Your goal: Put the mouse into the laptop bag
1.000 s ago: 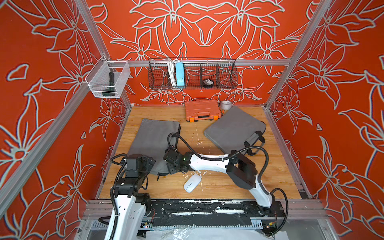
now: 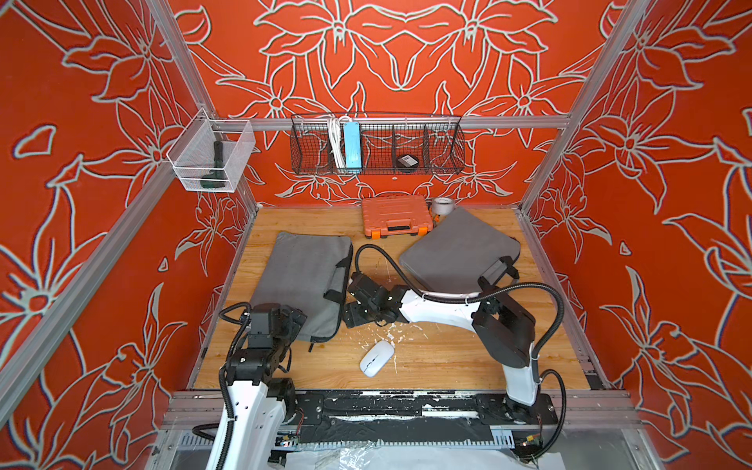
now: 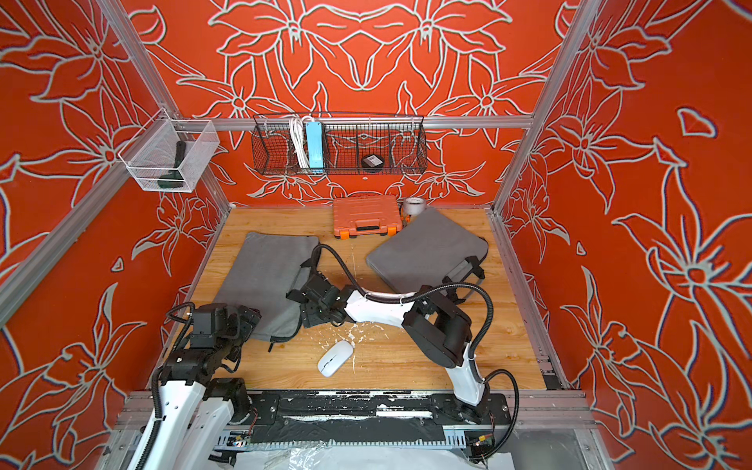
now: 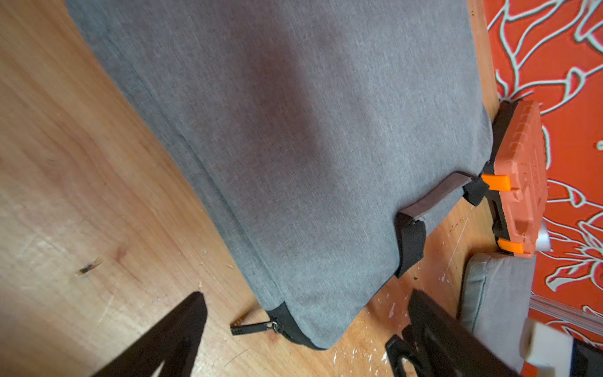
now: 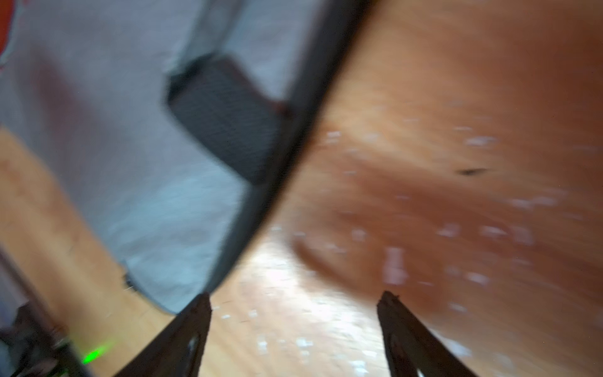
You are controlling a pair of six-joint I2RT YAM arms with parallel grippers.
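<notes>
A white mouse [image 2: 376, 358] lies on the bare wood in front of the arms, clear of both grippers. The grey laptop bag [image 2: 301, 270] lies flat at the left, its zip side and handle facing right; its near corner shows the zip pull [image 4: 253, 327] in the left wrist view. My left gripper is open over the bag's near left part, holding nothing. Beside the bag's right edge, my right gripper stands open, with bare wood and a bag corner showing past its fingers. The bag's handle strap [image 5: 229, 116] appears blurred in the right wrist view.
A second grey bag [image 2: 454, 250] lies at the right, partly behind my right arm. At the back stand an orange case [image 2: 396, 214] and a roll of tape. A wire basket [image 2: 376, 149] hangs on the back wall. Free wood surrounds the mouse.
My right gripper has moved right and slightly back, from over the bag's near right corner to beside its edge. The left arm, the mouse and the bag look nearly unmoved.
</notes>
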